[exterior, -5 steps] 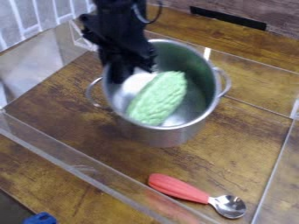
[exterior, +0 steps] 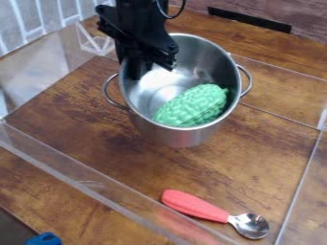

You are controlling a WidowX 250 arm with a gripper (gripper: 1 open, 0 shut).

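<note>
A steel pot (exterior: 179,134) with two loop handles stands on the wooden surface, holding a green knitted oblong (exterior: 189,105). The black gripper (exterior: 138,69) reaches over the pot's left rear rim; its fingertips are dark and partly out of sight at the rim, so whether anything is between them cannot be seen.
A spoon with a pink handle (exterior: 194,206) lies in the front right. Clear walls (exterior: 102,196) border the work area. A small blue object (exterior: 45,239) sits at the front left corner. The left part of the wooden surface is otherwise free.
Over the last second the green oblong has shifted and settled lower in the pot. The pot and gripper have moved slightly, most recently to the right.
</note>
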